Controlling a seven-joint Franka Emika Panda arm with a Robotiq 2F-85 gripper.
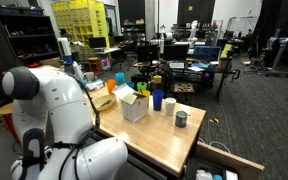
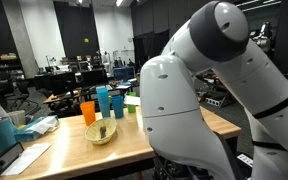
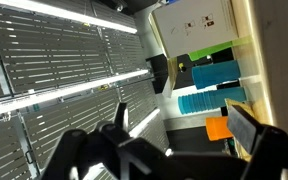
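Note:
In the wrist view my gripper stands open, its two dark fingers wide apart with nothing visible between them. The cups and box lie beyond it: an orange cup (image 3: pixel 218 127), teal-blue cups (image 3: pixel 209 100) and a pale box (image 3: pixel 194 25). From the first exterior side, the box (image 1: pixel 135 108) sits on the wooden table with a blue cup (image 1: pixel 157 100), a white cup (image 1: pixel 169 105) and a grey mug (image 1: pixel 181 119) to its right. A shallow basket (image 2: pixel 101 131) rests near the orange cup (image 2: pixel 88 112). Neither exterior view clearly shows the gripper.
The white arm (image 1: pixel 69 105) rises at the table's near left side. Bare wood covers the table's (image 1: pixel 162 143) near right part. An open bin (image 1: pixel 221 160) stands on the floor to the right. Shelves and desks fill the background.

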